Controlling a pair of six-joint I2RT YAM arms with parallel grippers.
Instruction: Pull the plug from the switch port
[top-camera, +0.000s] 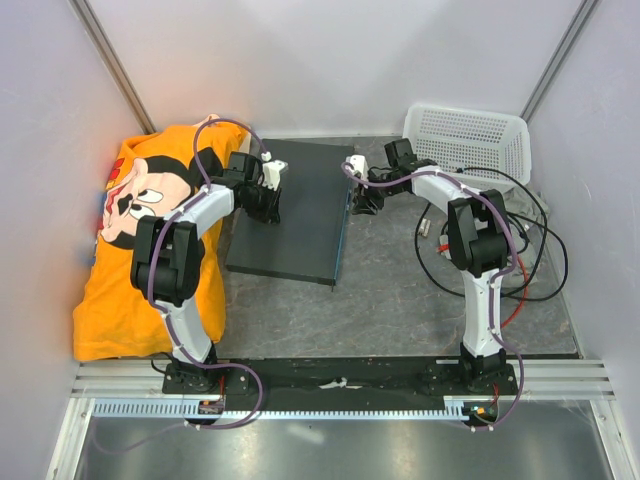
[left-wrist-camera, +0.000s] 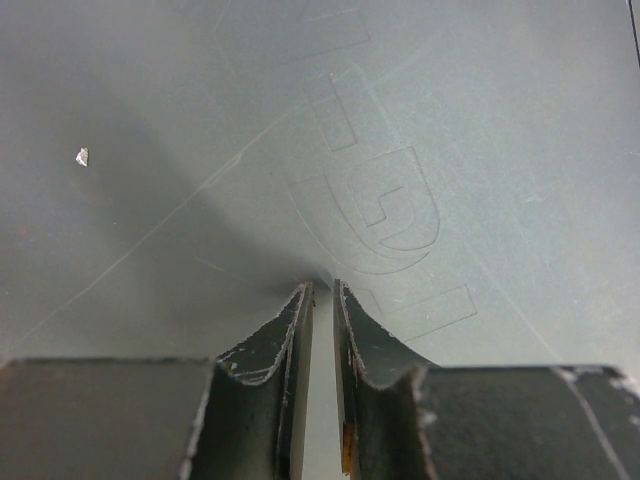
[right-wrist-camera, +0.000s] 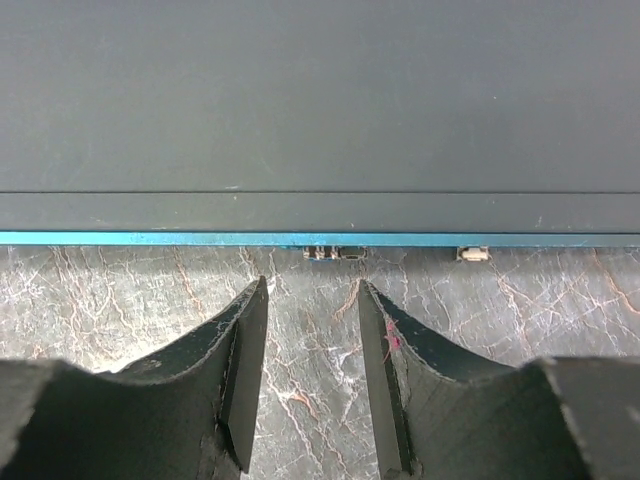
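The dark switch (top-camera: 290, 240) lies flat in the middle, its blue-edged side (right-wrist-camera: 150, 238) facing right. Along that edge in the right wrist view are a small metal-and-dark fitting (right-wrist-camera: 335, 253) and a pale one (right-wrist-camera: 474, 254); whether either is a plug is unclear. My left gripper is low over the switch's top, its fingers nearly together with a narrow gap and nothing seen between them. My right gripper stands open just off the blue edge, facing the metal fitting, nothing between its fingers.
An orange cartoon cloth (top-camera: 115, 300) covers the left. A white basket (top-camera: 470, 120) sits back right, with black cables (top-camera: 563, 262) and red cable loosely below it. The front centre floor is clear.
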